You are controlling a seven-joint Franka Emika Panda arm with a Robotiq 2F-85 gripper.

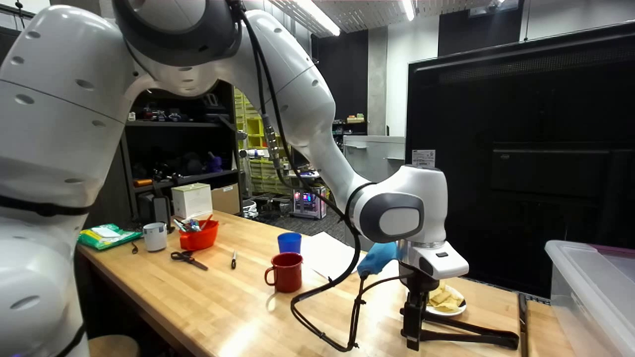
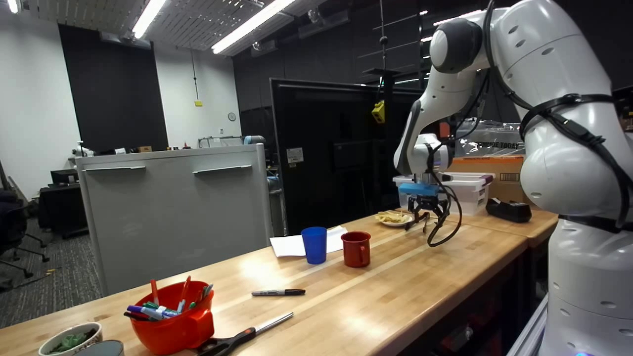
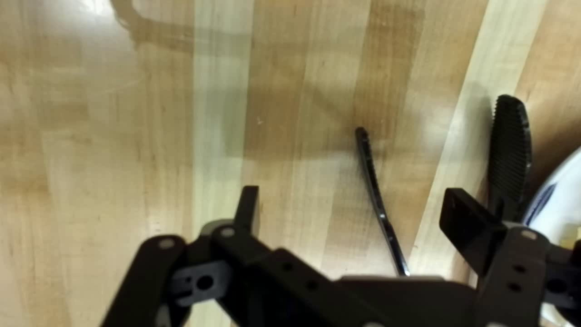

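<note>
My gripper is open, pointing down low over the table's right end, with nothing held. In the wrist view, a thin black arm of what look like tongs shows between its fingers. A wider, ridged black tip is farther right, partly behind the right finger. Exterior view 1 shows the black tongs lying on the wood just right of the gripper. Behind them is a white plate of yellow chips. In exterior view 2 the gripper stands beside that plate.
A red mug and a blue cup stand mid-table near white paper. Farther off are a marker, scissors and a red pen container. A clear bin borders the right side. Bare wood lies in front.
</note>
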